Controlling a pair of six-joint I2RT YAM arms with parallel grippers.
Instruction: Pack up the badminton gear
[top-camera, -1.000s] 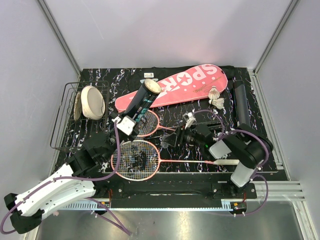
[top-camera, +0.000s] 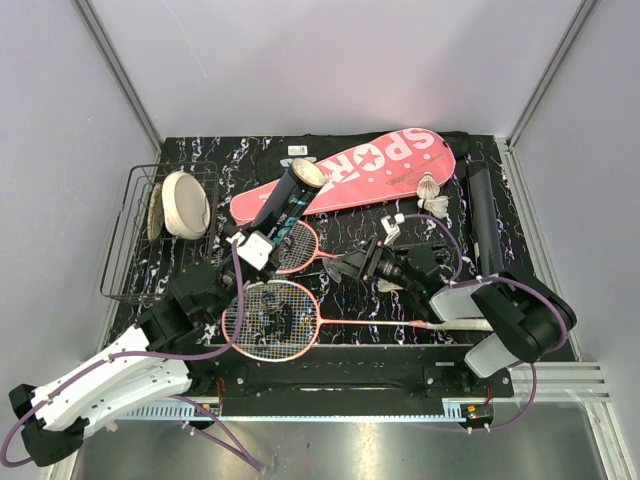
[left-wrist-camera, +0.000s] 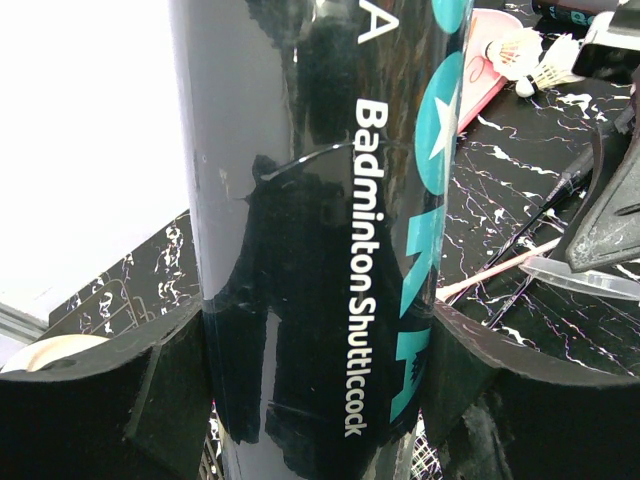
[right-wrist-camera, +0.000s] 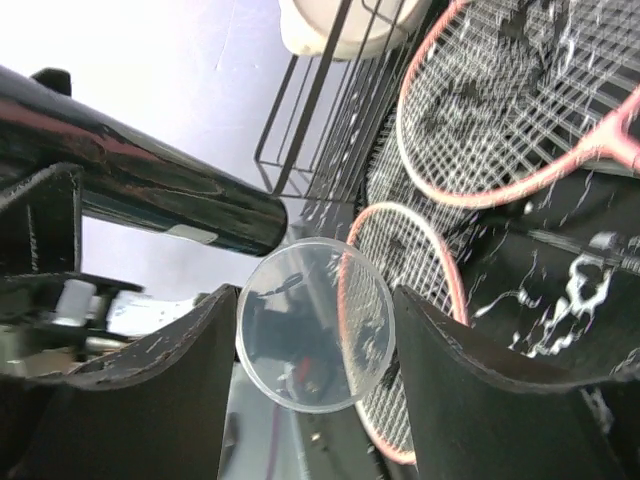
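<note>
My left gripper (top-camera: 258, 250) is shut on a black and teal shuttlecock tube (left-wrist-camera: 320, 230), which leans up and right in the top view, its pale round end (top-camera: 308, 173) uppermost. In the right wrist view the tube's dark lower end (right-wrist-camera: 265, 225) sticks out at left. A clear round lid (right-wrist-camera: 316, 325) is pinched in my right gripper, apart from the tube. Two rackets lie below: a large one (top-camera: 270, 357) and a partly covered one (top-camera: 316, 240). The pink bag (top-camera: 400, 160) lies flat at the back, two shuttlecocks (top-camera: 428, 188) at its right end.
On the left, a black wire basket (top-camera: 122, 240) holds a pale round item (top-camera: 186, 205). A dark cylindrical case (top-camera: 484, 215) lies at the right edge. White walls close in the back and sides.
The right gripper has shifted slightly toward the back with the lid, while its forearm swung right and forward. The left arm and tube have hardly moved.
</note>
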